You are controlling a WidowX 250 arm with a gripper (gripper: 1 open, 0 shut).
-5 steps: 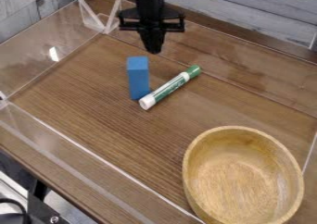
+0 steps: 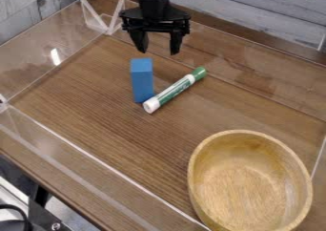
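Observation:
My black gripper [image 2: 155, 39] hangs over the back middle of the wooden table, its fingers apart with nothing seen between them. In front of it and slightly left stands a blue block [image 2: 141, 79]. A green and white marker with one green end lies diagonally just right of the block.
A large cream oval bowl [image 2: 249, 178] takes up the front right. The table [image 2: 90, 111] is bare at left and centre front, with a clear plastic edge along the left side and a black cable at the lower left corner.
My gripper has shifted slightly and now sits a little lower in the view, its fingers more visible. The block, marker and bowl are unchanged.

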